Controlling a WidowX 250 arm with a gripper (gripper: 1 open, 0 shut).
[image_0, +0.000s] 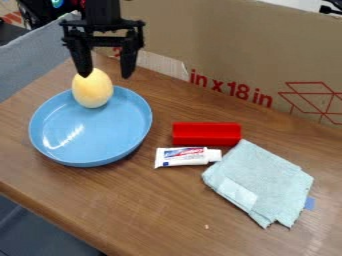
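My black gripper (106, 62) is open above a pale yellow egg-shaped object (92, 90), its two fingers on either side of the object's top. The object sits at the back edge of a blue plate (88, 135). A red block (206, 134) lies right of the plate, with a white toothpaste tube (187, 157) in front of it.
A folded light blue cloth (261, 183) lies at the right. A cardboard box (267, 50) stands along the back. The wooden table (147, 210) is clear at the front. Its left edge borders a grey area.
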